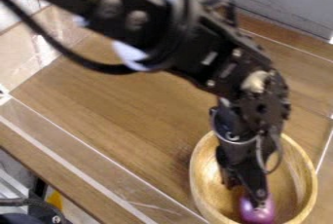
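A wooden bowl point(204, 168) sits at the lower right of the camera view with a purple eggplant-like object point(258, 207) inside it, mostly hidden behind the gripper. My gripper point(244, 183) points down into the bowl, over the purple object. Its fingertips are dark and blurred against the object; it looks shut, and nothing is clearly seen between the fingers.
The wooden counter point(117, 101) is clear left of and behind the bowl. A grey wall point(260, 4) runs along the back. Cables and metal parts lie at the lower left edge.
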